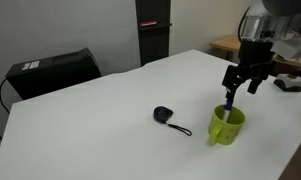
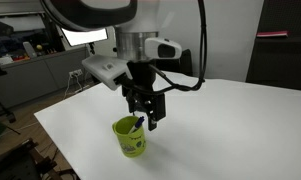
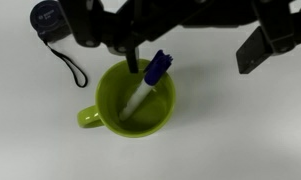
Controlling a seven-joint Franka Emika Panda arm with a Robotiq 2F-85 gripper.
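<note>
A lime-green mug [image 1: 226, 127] stands upright on the white table, its handle toward the front in exterior view 1. Inside it leans a white marker with a dark blue cap [image 3: 161, 66], cap end up past the rim. Just above the mug hangs my gripper [image 1: 242, 86], its fingers wide apart. In the wrist view one finger [image 3: 132, 59] is close beside the marker's cap, while the other finger [image 3: 254, 50] is far off to the right. Nothing is held between them.
A dark round object with a wrist strap [image 1: 163, 114] lies on the table to the left of the mug. A black box-like device [image 1: 52, 75] sits at the back left. Much of the white table [image 1: 100, 125] is bare.
</note>
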